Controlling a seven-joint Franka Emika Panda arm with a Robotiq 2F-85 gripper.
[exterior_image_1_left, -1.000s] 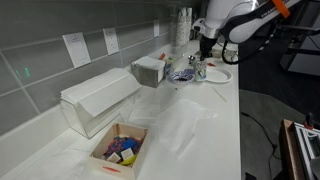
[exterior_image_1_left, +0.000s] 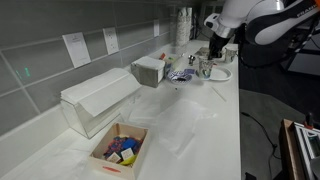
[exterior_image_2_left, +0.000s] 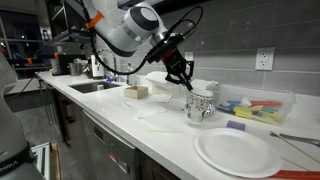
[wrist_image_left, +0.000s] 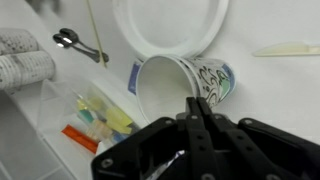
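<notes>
A white cup (wrist_image_left: 163, 88) with a dark pattern outside fills the middle of the wrist view, its mouth facing the camera. My gripper is shut at its edge, with the thin rim running in between the fingertips. In exterior view 2 the patterned cup (exterior_image_2_left: 200, 110) is beneath the gripper (exterior_image_2_left: 188, 86), near the white plate. Exterior view 1 shows the cup (exterior_image_1_left: 205, 69) small, below the gripper (exterior_image_1_left: 214, 50). Whether its base touches the counter is hard to tell.
A white plate (exterior_image_2_left: 238, 150) lies close to the cup. A clear bin (exterior_image_2_left: 258, 103) with colourful items stands by the wall. Spoons (wrist_image_left: 78, 42) and a light-handled knife (wrist_image_left: 287, 49) lie nearby. Towards the far end of the counter is a box of small items (exterior_image_1_left: 121, 150).
The box in front has stayed put.
</notes>
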